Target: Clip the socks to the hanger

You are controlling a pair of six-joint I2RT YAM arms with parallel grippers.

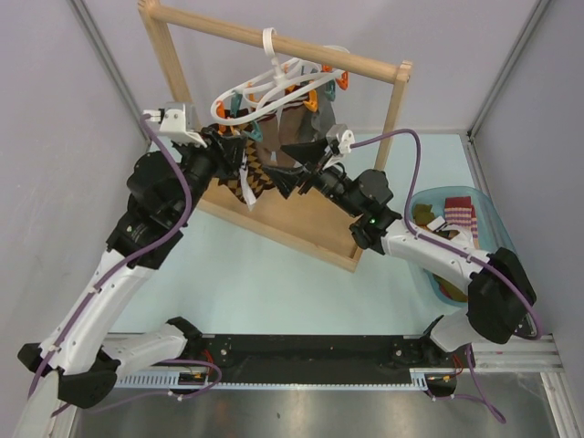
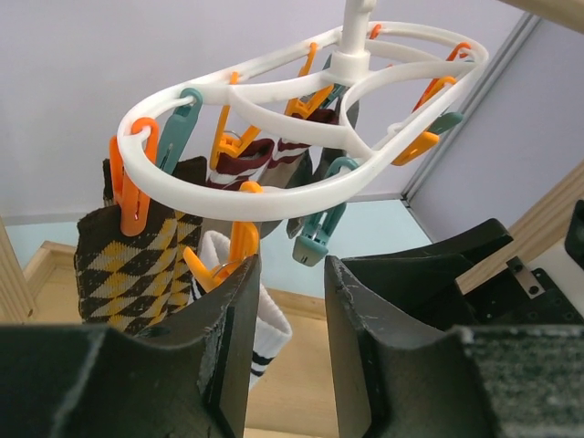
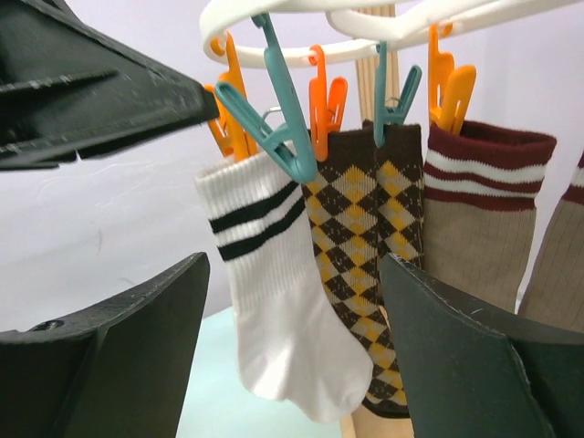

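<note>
A white sock with black stripes (image 3: 283, 301) hangs from an orange clip (image 2: 245, 233) on the white round hanger (image 2: 274, 203). Beside that clip is a teal clip, which overlaps the sock's upper corner in the right wrist view; whether it touches the sock I cannot tell. My left gripper is open, with a gap between its fingers; one fingertip is close to the orange clip. Facing the sock from the right, my right gripper stands open and apart from it. Brown-and-yellow argyle socks (image 3: 351, 219) hang just behind.
Maroon-topped brown socks (image 3: 484, 210) hang farther along the hanger. A wooden frame (image 1: 283, 44) holds the hanger up. To the right, a blue-green basket (image 1: 493, 219) contains more socks. The table between the arms is clear.
</note>
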